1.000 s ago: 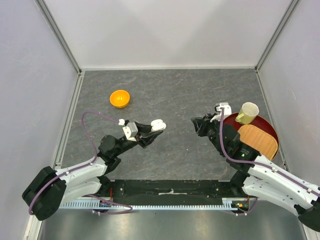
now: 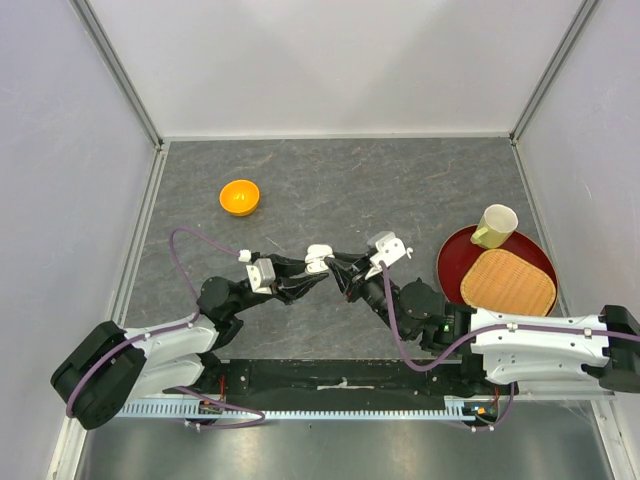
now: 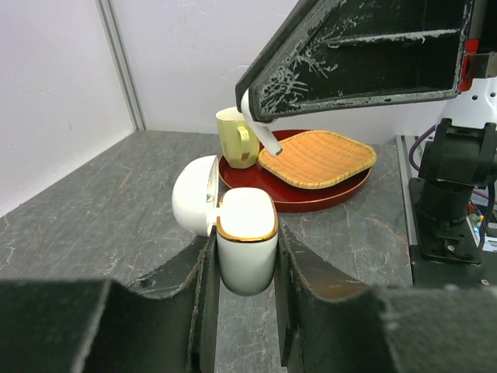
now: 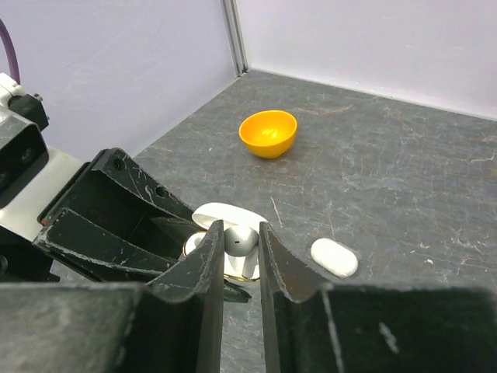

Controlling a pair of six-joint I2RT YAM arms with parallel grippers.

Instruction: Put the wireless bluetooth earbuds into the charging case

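My left gripper [image 2: 314, 273] is shut on the white charging case [image 3: 247, 245], held clear of the table with its lid [image 3: 194, 196] open. A gold rim runs around the case's body. My right gripper [image 2: 335, 262] has come in from the right, close beside the case. Between its narrowly spaced fingers, the right wrist view shows a white earbud [image 4: 241, 241] in front of the case. The left wrist view shows this earbud's stem [image 3: 265, 137] pointing down from the right fingertips, apart from the case there. The case's slots are mostly hidden.
At the right, a red plate [image 2: 455, 262] bears a yellow mug [image 2: 494, 227] and a woven tan board [image 2: 510, 283]. A yellow bowl [image 2: 239, 198] stands at the back left. A white oval piece [image 4: 334, 257] shows right of the case. The back middle is free.
The right arm has swung left, carrying its gripper from open space to the case. The left gripper has shifted slightly with the case.
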